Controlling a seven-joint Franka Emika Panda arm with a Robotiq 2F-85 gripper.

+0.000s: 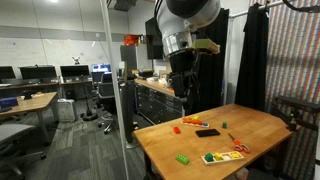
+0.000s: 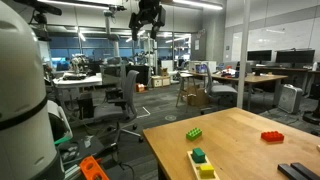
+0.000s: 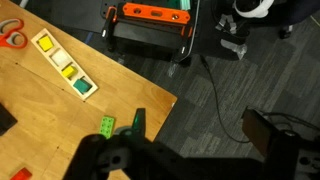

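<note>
My gripper is open high above the table's edge, with the table's corner and dark floor visible between its fingers. In exterior view 1 the gripper [image 1: 184,86] hangs well above the table, touching nothing. On the wooden table lies a green brick [image 1: 182,158], which the wrist view shows left of the fingers. A light wooden tray [image 2: 193,164] holding green, yellow and pale blocks lies near it. Farther off is a red brick [image 2: 271,136]. A black flat object [image 1: 207,133] rests on the tabletop, and red-handled scissors [image 3: 12,38] lie beyond the tray.
The wooden table [image 1: 258,122] has bare patches between the objects. A small green block [image 1: 225,124] and an orange-and-white item [image 1: 192,121] lie toward its far side. Office chairs [image 2: 125,103] stand on the floor beyond the edge. A thin pole [image 1: 115,70] rises beside the table.
</note>
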